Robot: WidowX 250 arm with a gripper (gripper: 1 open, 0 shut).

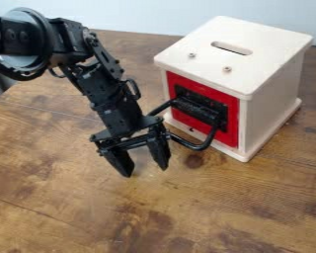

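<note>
A pale wooden box [271,99] with a slot in its flat top stands at the right. Its front carries a red panel [177,83] with a black mechanism [197,109] and a black looped handle [204,143]. My gripper [138,160] hangs pointing down just left of and in front of the box, above the table. Its two fingers stand apart with no object visible between them. The handle runs behind the gripper, and whether it touches it I cannot tell.
The wooden table [188,212] is clear across the front and left. A white surface shows at the back left corner beyond the table's edge.
</note>
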